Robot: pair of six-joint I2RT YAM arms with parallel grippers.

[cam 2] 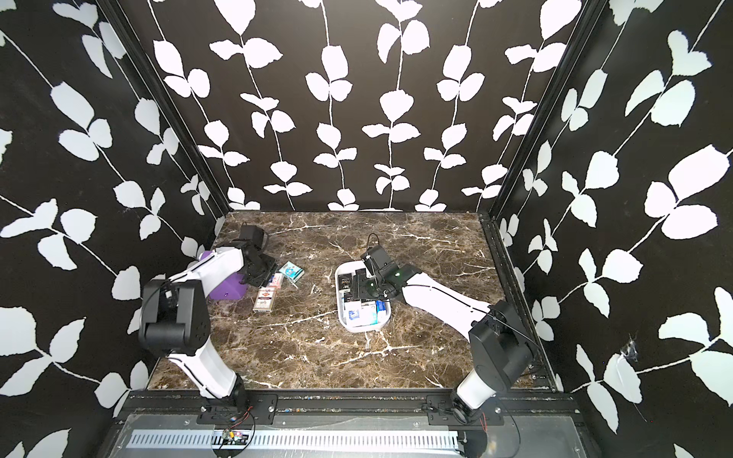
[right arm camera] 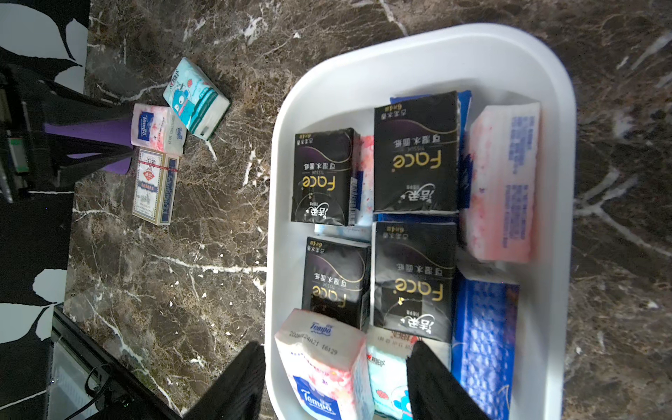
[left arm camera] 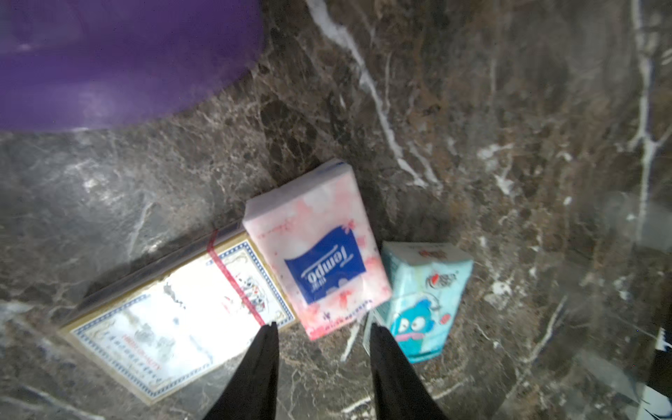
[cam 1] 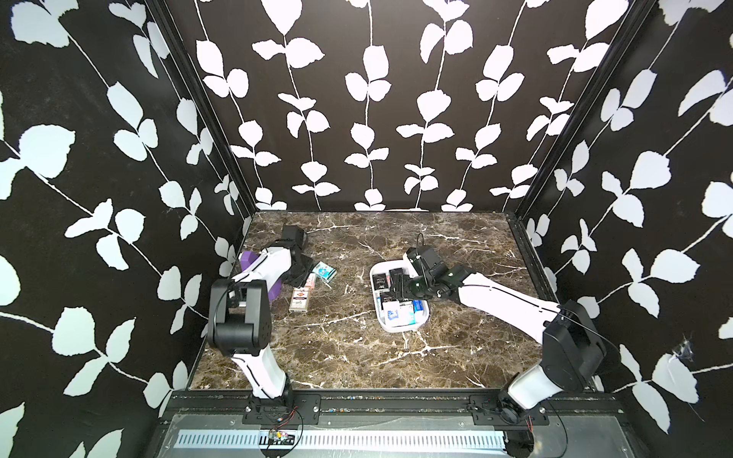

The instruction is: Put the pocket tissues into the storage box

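A pink Tempo tissue pack [left arm camera: 322,259] lies on the table in the left wrist view, touching a playing-card box. To its right is a teal cartoon tissue pack [left arm camera: 427,301]. My left gripper hangs over the near end of the Tempo pack, its fingers [left arm camera: 255,371] apart by a narrowed gap. Nothing is held there; the pack lies outside the fingers. The white storage box [right arm camera: 567,210] holds black Face packs [right arm camera: 416,154], pink Tempo packs [right arm camera: 322,364] and blue packs [right arm camera: 483,343]. My right gripper stands open over the box's near end, apparently gripping nothing.
The playing-card box [left arm camera: 182,315] lies left of the Tempo pack. A purple object [left arm camera: 126,63] stands behind the card box, close to the left arm. Bare marble table [cam 1: 343,328] separates the loose packs from the storage box.
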